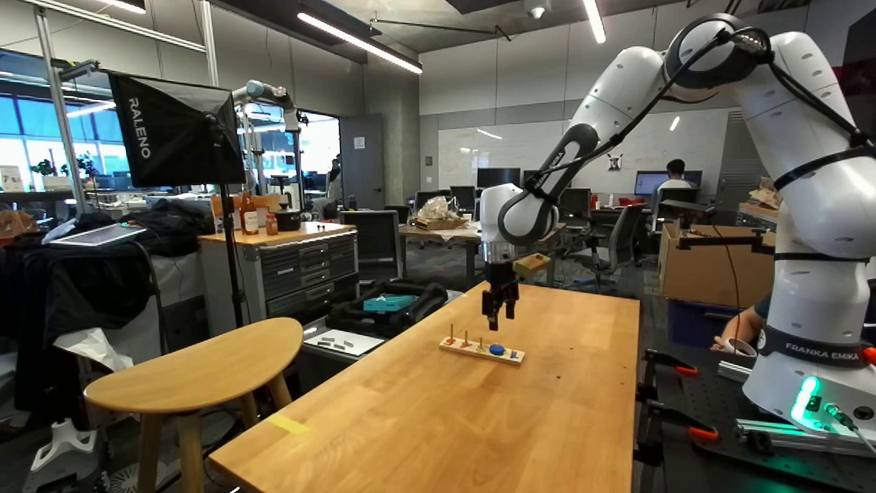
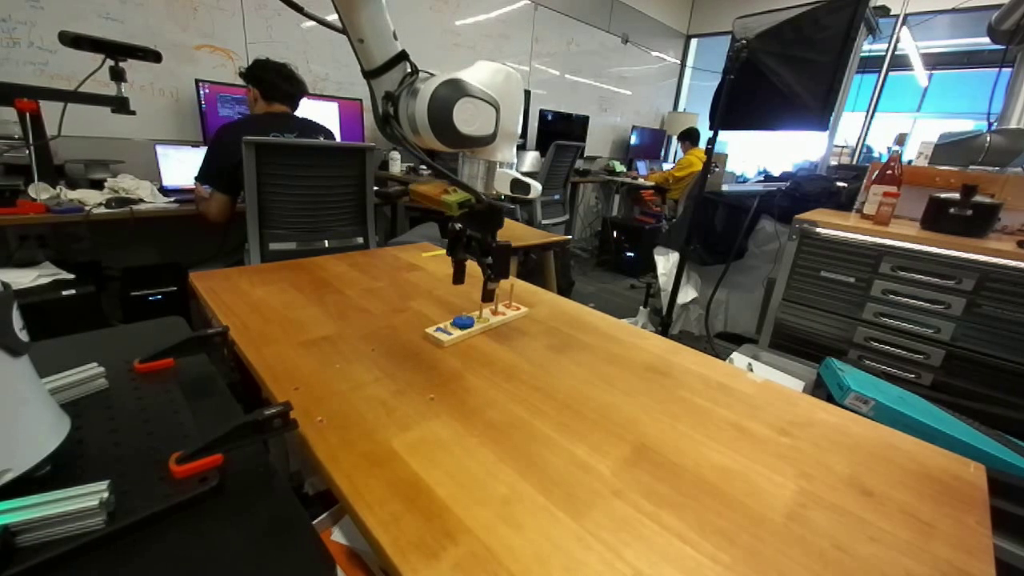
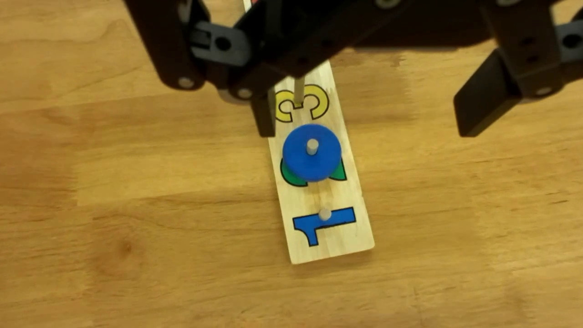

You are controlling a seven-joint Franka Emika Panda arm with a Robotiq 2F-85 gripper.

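A narrow wooden board (image 3: 333, 244) with painted numbers and upright pegs lies flat on the table. One blue disc (image 3: 311, 158) sits around the peg at the green number, partly covering it. The peg (image 3: 325, 213) at the blue 1 is bare, as is the peg (image 3: 299, 92) at the yellow 3. Above the board hangs my gripper (image 1: 499, 316), open, with nothing between its fingers. In the wrist view its fingertips (image 3: 486, 101) stand on either side of the board's line, and the arm hides most of the board's far end.
The wooden table (image 2: 576, 442) is otherwise clear around the board. Clamps with orange grips (image 2: 197, 466) line the edge by the robot's base. A wooden stool (image 1: 197, 361) stands apart to the left in exterior view 1.
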